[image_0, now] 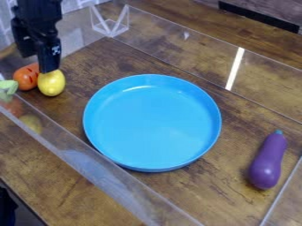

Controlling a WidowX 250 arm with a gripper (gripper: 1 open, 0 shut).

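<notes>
My black gripper (38, 64) hangs at the upper left, open, just over a cluster of toy food: an orange-red piece (26, 76), a yellow lemon-like piece (51, 84) and a pale green piece (6, 91) at the left edge. Whether the fingertips touch any of them is unclear. A large blue plate (151, 123) lies in the middle, and a purple eggplant (267, 161) lies at the right.
Clear plastic walls (88, 168) border the wooden table (177, 44). The wood behind the plate and to its right is mostly free.
</notes>
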